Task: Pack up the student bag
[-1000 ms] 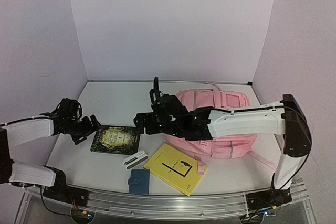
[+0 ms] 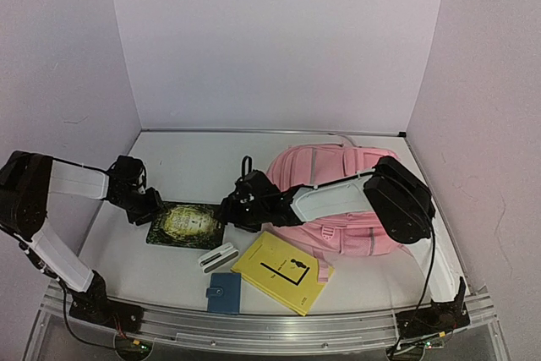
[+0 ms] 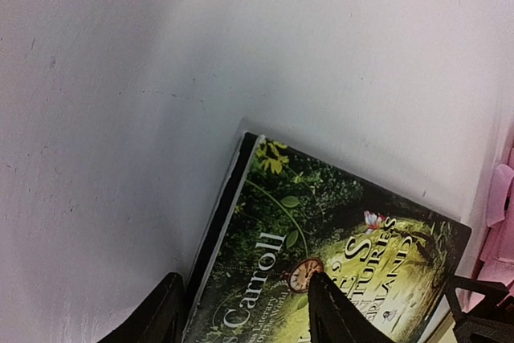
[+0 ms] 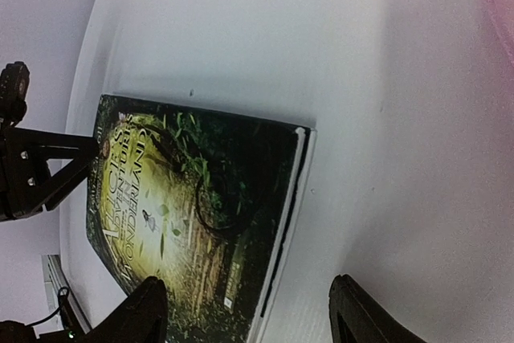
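Note:
A dark book with a yellow-green cover (image 2: 188,226) lies flat on the table, between my two grippers. Near its left edge, my left gripper is open; in the left wrist view its fingers straddle that edge, one over the cover and one outside it. On the opposite side my right gripper is open too, its fingers spread either side of the book's right edge. Neither is seen holding anything. The pink backpack (image 2: 372,238) rests at the right, partly behind my right arm; its opening cannot be made out.
In front lie a yellow book (image 2: 283,272), a white stapler-like item (image 2: 218,257) and a blue wallet-like case (image 2: 224,293). Bare table (image 2: 203,166) stretches behind the dark book. Walls stand at left, right and back.
Both grippers have come lower, the left one shifting right toward the dark book's left edge. My right arm has folded inward and leftward over the backpack. The dark book has stayed put.

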